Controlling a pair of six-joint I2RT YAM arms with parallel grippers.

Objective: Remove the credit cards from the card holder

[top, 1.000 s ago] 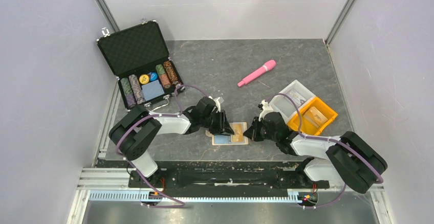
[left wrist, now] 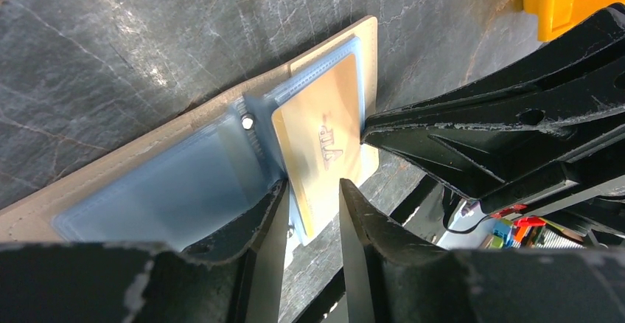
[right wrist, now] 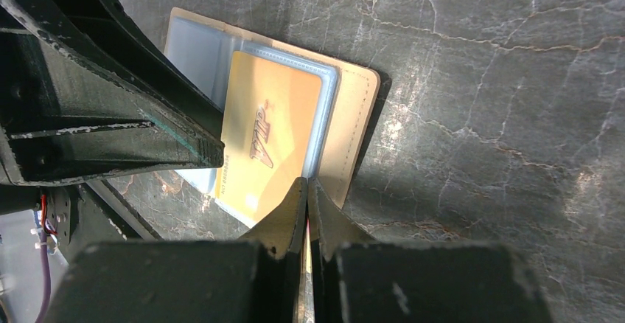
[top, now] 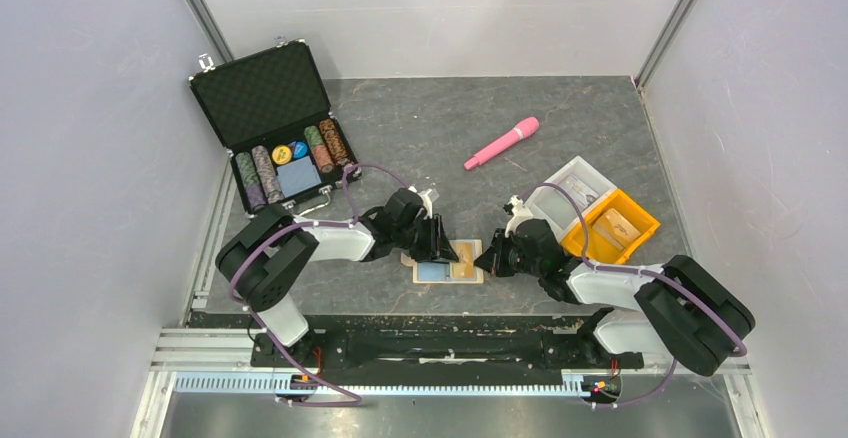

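Note:
The open card holder [top: 432,272] lies near the front edge, beige with translucent blue sleeves [left wrist: 162,190]. A tan card [left wrist: 317,146] [right wrist: 265,116] sits in its right-hand sleeve. My left gripper stands part open at that card's inner edge, its fingertips either side of the edge; whether anything is gripped, I cannot tell. My right gripper is shut, its tips at the outer edge of the card's sleeve, with nothing visible held between them.
A chip case [top: 260,88] stands open at the back left, a pink wand [top: 500,146] lies at the back, and white [top: 548,208] and orange [top: 638,216] bins sit at the right. The middle behind the arms is clear.

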